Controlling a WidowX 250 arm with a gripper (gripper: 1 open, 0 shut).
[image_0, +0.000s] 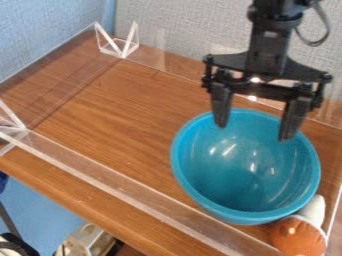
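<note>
A black robot gripper hangs open over the back part of a teal bowl, its two fingers apart with nothing visible between them. The bowl stands empty on the right side of the wooden surface. Just in front of the bowl, at the lower right, lies an orange-brown object with a white part.
The wooden surface is clear to the left and middle. Clear low walls with white corner brackets edge it. A grey-white wall stands behind. Some clutter sits below the front edge at the lower left.
</note>
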